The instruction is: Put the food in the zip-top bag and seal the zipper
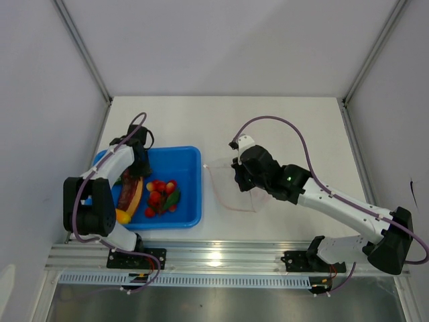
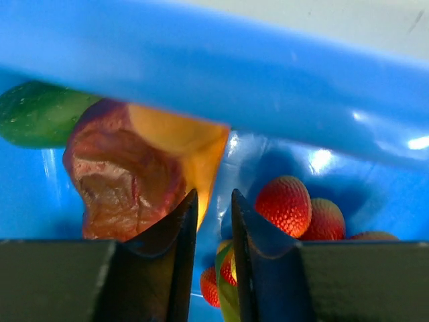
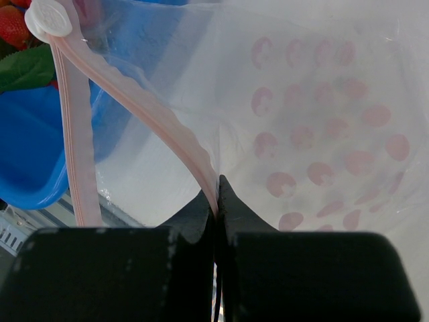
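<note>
My left gripper is over the blue tray [image 1: 194, 157], its fingers part open with a narrow gap and no food held between them. Beside its left finger lie a dark red food item [image 2: 124, 178] and an orange-yellow long one [image 2: 204, 164]. Strawberries [image 2: 285, 204] sit to the right of the other finger. The clear zip top bag [image 3: 322, 121] stretches across the right wrist view, dotted with pink prints. My right gripper is shut on its pink zip edge, and the white slider [image 3: 48, 19] shows at the upper left. The bag's mouth gapes there.
A green vegetable [image 2: 43, 114] lies near the tray wall in the left wrist view. Yellow food [image 1: 123, 217] rests at the tray's front left corner, partly hidden by my left arm. Bare white table [image 1: 181, 121] stretches behind the tray and bag.
</note>
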